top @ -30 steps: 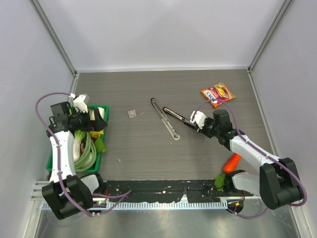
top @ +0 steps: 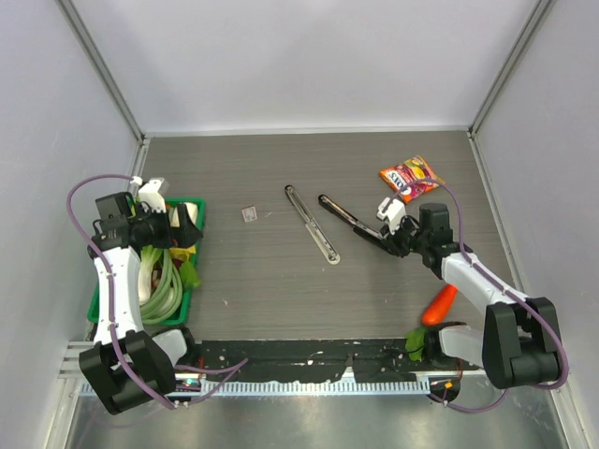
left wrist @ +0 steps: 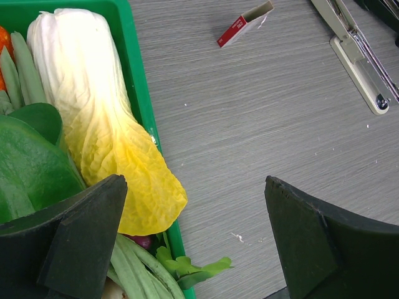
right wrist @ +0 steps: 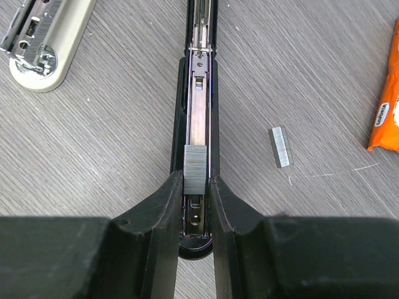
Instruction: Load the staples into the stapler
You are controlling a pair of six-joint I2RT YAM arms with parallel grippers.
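The black stapler (top: 351, 219) lies opened out on the table, its magazine channel in plain sight in the right wrist view. A grey staple strip (right wrist: 195, 169) sits in that channel, near its front end. Closed in on both sides of the channel by the strip is my right gripper, shut on the stapler; whether its tips also touch the strip, I cannot tell. Over the green basket at the left, my left gripper hangs open and empty. A second short staple strip (right wrist: 280, 147) lies loose on the table beside the stapler.
A white opened stapler (top: 312, 224) lies left of the black one. Farther left is a small staple box (left wrist: 245, 24). The vegetable basket (top: 206, 217) fills the left edge. An orange snack bag (top: 412, 177) and a carrot (top: 440, 304) lie at the right. The front middle is clear.
My right gripper and the black stapler have shifted together to the right, widening the gap to the white stapler. The left arm has stayed put.
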